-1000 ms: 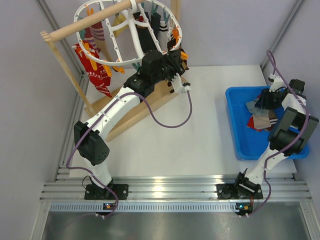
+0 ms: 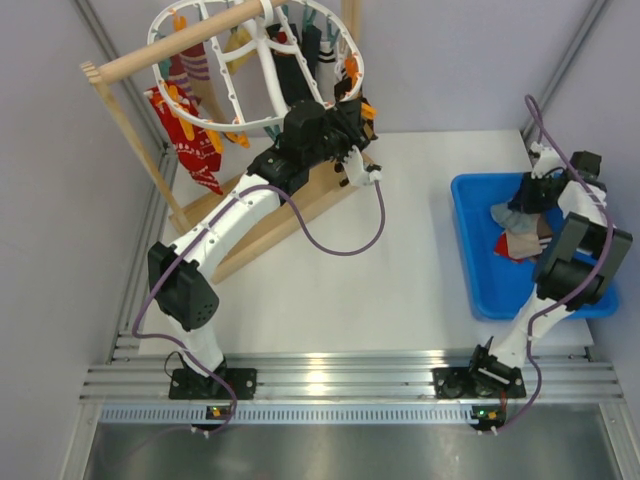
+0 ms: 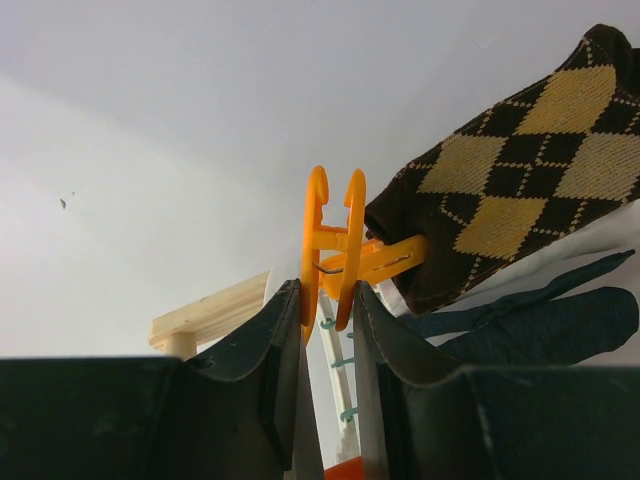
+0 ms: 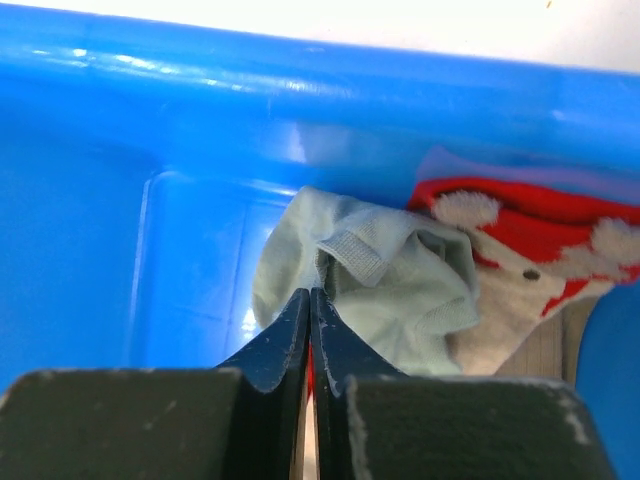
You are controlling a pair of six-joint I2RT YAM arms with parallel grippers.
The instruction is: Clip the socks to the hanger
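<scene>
At the white round hanger (image 2: 232,99), my left gripper grips an orange clip (image 3: 312,229) by its handles; in the left wrist view a brown argyle sock (image 3: 530,160) hangs at an orange clip just behind. Over the blue bin, my right gripper is shut, its tips at a pale grey-green sock (image 4: 365,290); whether any fabric is between them is unclear. Red sock (image 4: 510,215) and beige fabric (image 4: 500,340) lie beside it.
The blue bin (image 2: 475,290) sits at the right of the table. The wooden rack (image 2: 130,130) with several hanging socks stands at the back left. The middle of the table (image 2: 400,260) is clear.
My right arm has shifted slightly left within the bin area. My left arm shows no visible movement.
</scene>
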